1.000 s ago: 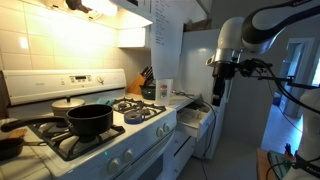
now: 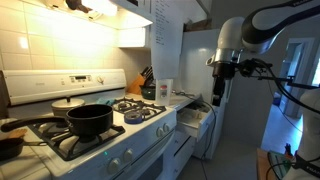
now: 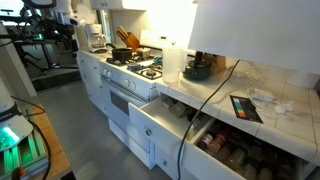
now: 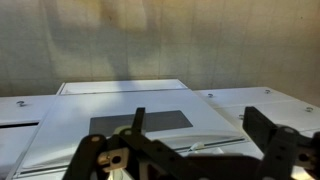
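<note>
My gripper [image 2: 217, 99] hangs from the arm at the right in exterior view 1, pointing down, in front of the stove and clear of everything. Two dark fingers stand wide apart along the bottom of the wrist view, so the gripper looks open, with nothing between them. Below lies the white oven front with its dark window [image 4: 140, 122]. The white stove [image 2: 105, 140] carries a black saucepan [image 2: 91, 120] and a lidded pot [image 2: 68, 104]. A drawer [image 3: 165, 125] of the counter stands pulled out.
A knife block [image 2: 148, 88] and a white canister [image 2: 165, 92] stand beyond the stove. Another open drawer [image 3: 205, 140] holds several bottles or jars. A colour card [image 3: 243, 108] lies on the counter. The floor [image 3: 105, 135] before the cabinets is clear.
</note>
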